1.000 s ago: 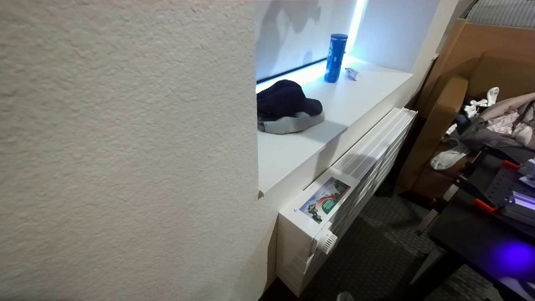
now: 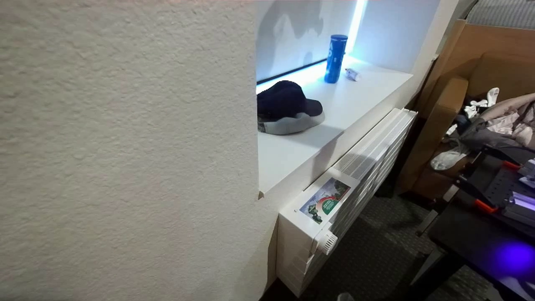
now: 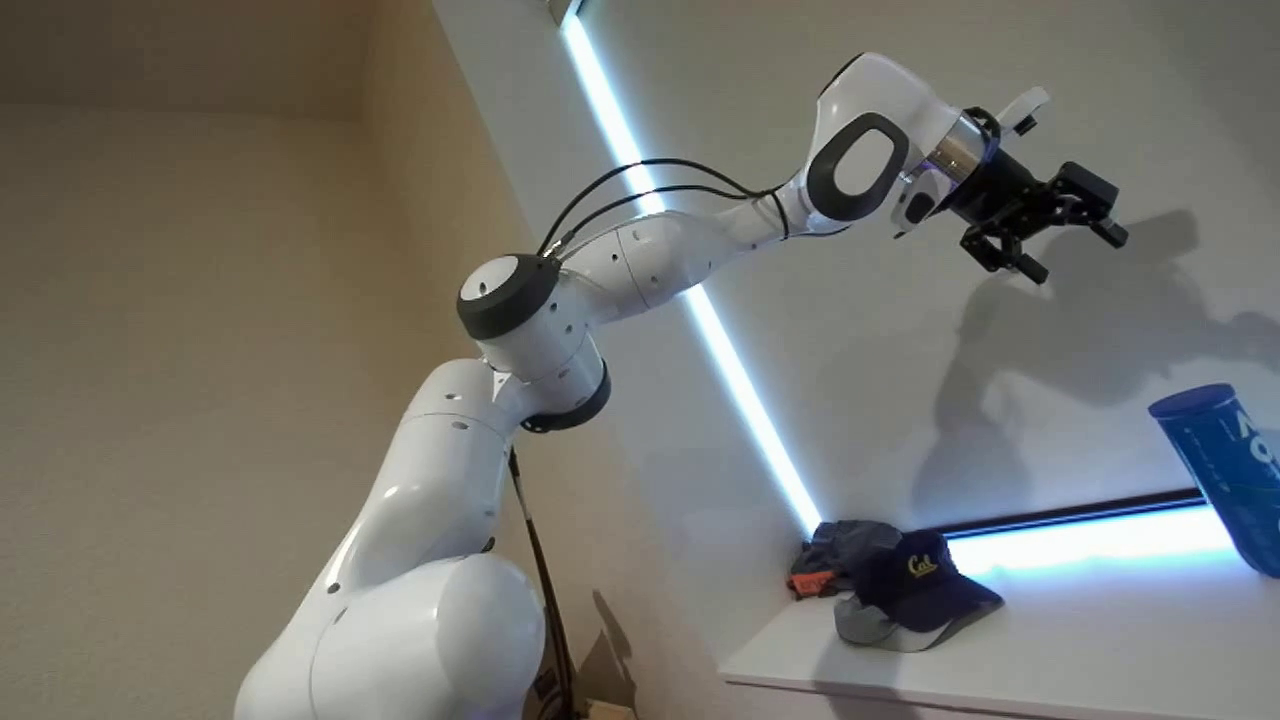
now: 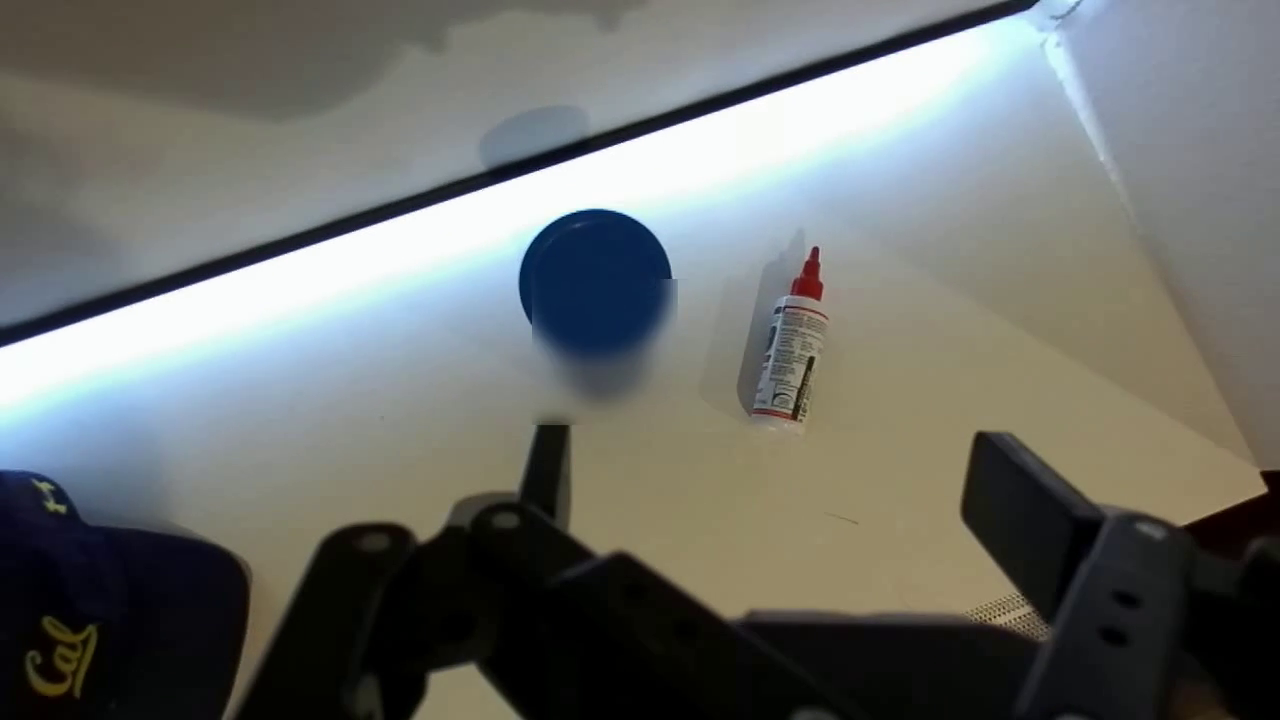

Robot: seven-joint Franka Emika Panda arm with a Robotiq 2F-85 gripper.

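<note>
My gripper (image 3: 1077, 252) is held high in front of the back wall, its fingers spread and nothing between them. On the white sill (image 2: 296, 150) stands a blue can (image 2: 335, 59); the wrist view catches it from above, its round lid (image 4: 596, 270) partly blurred. Right of the can, a white bottle with a red tip (image 4: 792, 348) lies on its side. A dark blue "Cal" cap (image 3: 924, 582) rests on a grey cap at the sill's other end. In the wrist view the fingers (image 4: 1029, 510) hang well above the sill, apart from every object.
A radiator (image 2: 346, 175) runs below the sill, and a black table (image 2: 466, 241) stands to the right. Bare sill lies between the cap and the can. The back wall (image 3: 1140, 108) and a side wall (image 4: 1212, 180) bound the sill.
The arm's shadow on the back wall has shifted slightly to the right. Can, bottle and caps lie where they were.
</note>
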